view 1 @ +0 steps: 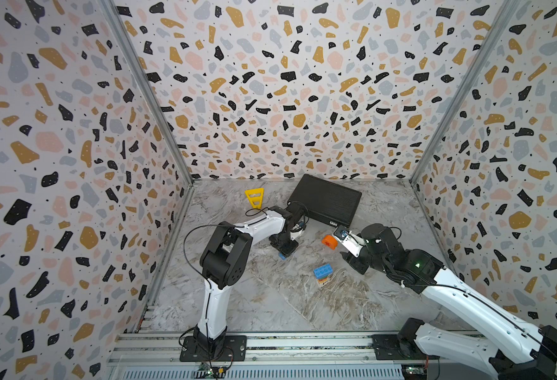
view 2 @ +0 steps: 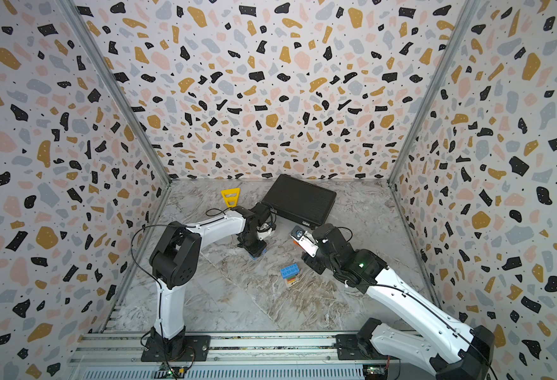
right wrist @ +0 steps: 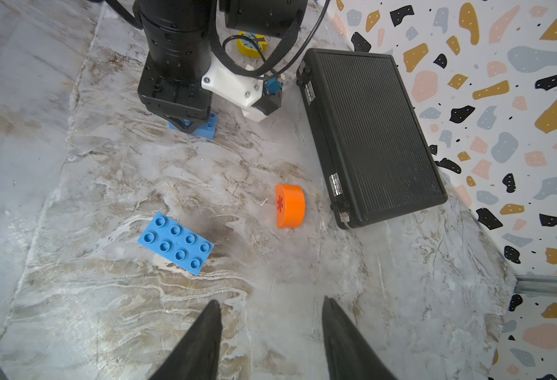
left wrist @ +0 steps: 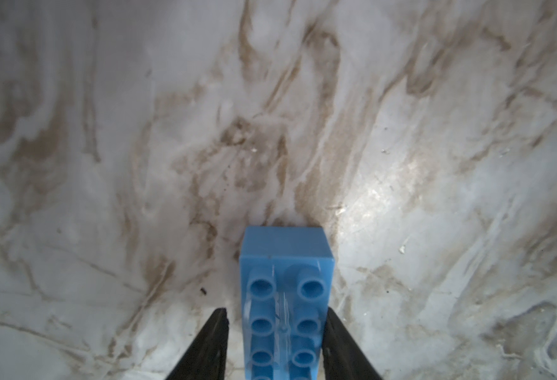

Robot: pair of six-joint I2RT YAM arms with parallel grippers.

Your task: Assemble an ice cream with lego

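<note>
In the left wrist view, a blue studded brick [left wrist: 284, 316] lies on the table with its studs up. Around its near part stand the fingers of my left gripper, part open, with a clear gap on the left side. A second blue brick [right wrist: 175, 243] lies flat, front of centre. An orange rounded piece [right wrist: 290, 205] rests beyond it, near the case. At the back left is a yellow wedge-shaped frame [view 1: 254, 197]. My right gripper hovers open over the right side, nothing between its fingers.
A black ribbed case [view 1: 324, 198] lies at the back, close behind the left gripper and the orange piece. Cables loop round the left wrist. The table's front [view 1: 272, 297] is clear.
</note>
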